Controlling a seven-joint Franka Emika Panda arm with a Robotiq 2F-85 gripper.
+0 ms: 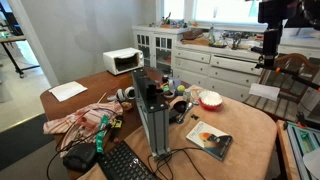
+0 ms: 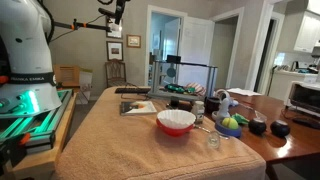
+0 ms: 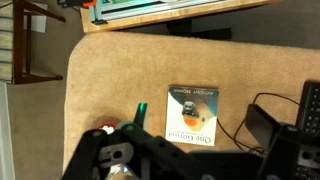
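Note:
High above the table hangs my gripper, far from any object on the surface. Its dark fingers (image 3: 268,134) are spread wide in the wrist view, and the fingers are open and empty. Below, between them, a book (image 3: 192,116) with an orange picture on its cover lies flat; nothing (image 3: 190,108) rests on it. In exterior view 2 a white bowl with a red outside (image 2: 175,122) sits near the front of the table. One finger partly covers something red in the wrist view.
Headphones (image 2: 222,101), a jar (image 2: 198,109), a plate with green and yellow items (image 2: 229,125) and a clear glass (image 2: 213,141) crowd one side. A keyboard (image 1: 125,163) and tall metal frame (image 1: 153,115) stand nearby, with cables. Bare tabletop (image 2: 100,145) lies in front.

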